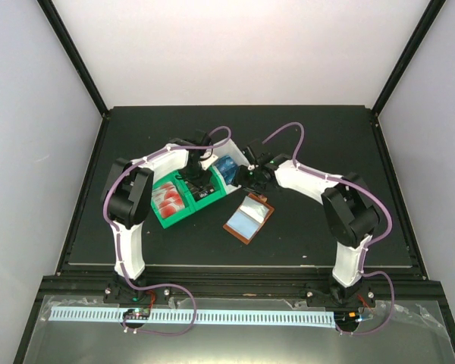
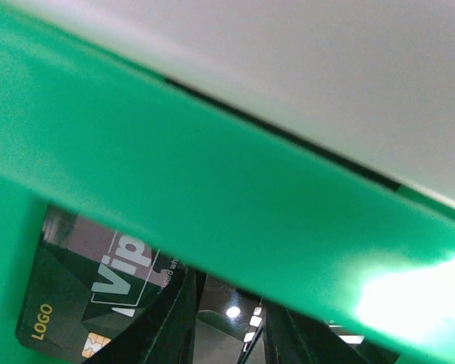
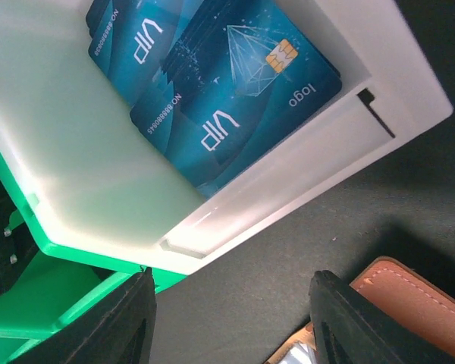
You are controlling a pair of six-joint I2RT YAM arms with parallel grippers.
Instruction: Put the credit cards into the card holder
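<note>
The brown card holder (image 1: 249, 218) lies unfolded on the table, a pale inside facing up; a corner of its brown leather (image 3: 421, 296) shows in the right wrist view. My left gripper is down in the middle compartment of the green box (image 1: 167, 223), shut on a black card (image 2: 221, 303), its fingertips partly hidden by the green divider. Another black card (image 2: 91, 288) lies flat beside it. My right gripper stands open, empty, beside the white compartment (image 3: 303, 178), where several blue cards (image 3: 231, 83) lie.
Red-and-white cards (image 1: 167, 199) fill the left compartment. The compartment walls rise around both sets of cards near my grippers. Bare black table (image 1: 311, 235) lies to the right of the card holder.
</note>
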